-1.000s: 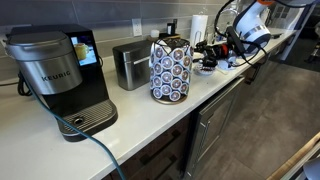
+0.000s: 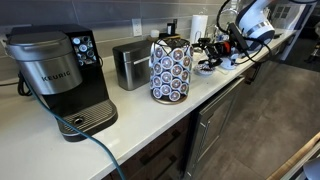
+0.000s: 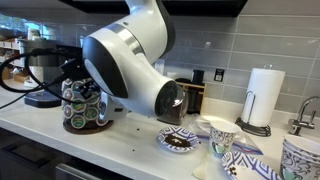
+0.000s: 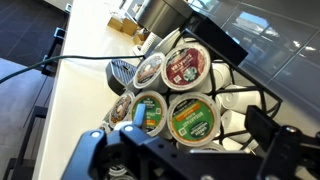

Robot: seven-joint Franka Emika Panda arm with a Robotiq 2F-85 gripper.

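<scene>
A round rack of coffee pods [image 2: 170, 72] stands on the counter right of the Keurig coffee maker [image 2: 65, 82]. My gripper [image 2: 207, 57] is on the rack's far side in exterior view 1, small and dark. In the wrist view, several round pods [image 4: 193, 119] face me, held in the rack's black wire. The open gripper has its dark fingers [image 4: 262, 128] spread wide across the lower frame, with pods visible beyond the gap. I see nothing held. The exact distance to the pods cannot be told. In exterior view 2, the white arm partly covers the rack [image 3: 82, 112].
A lidded steel box [image 2: 131, 64] stands left of the rack near the wall. A plate [image 3: 178, 139], patterned cups [image 3: 222, 137] and a paper towel roll [image 3: 262, 95] occupy the counter to the right. A blue-green cable [image 2: 85, 133] crosses the counter. The counter's front edge is close to the rack.
The arm and gripper have shifted slightly near the far side of the rack. The rack stays put. The coffee maker's screen shows a different picture.
</scene>
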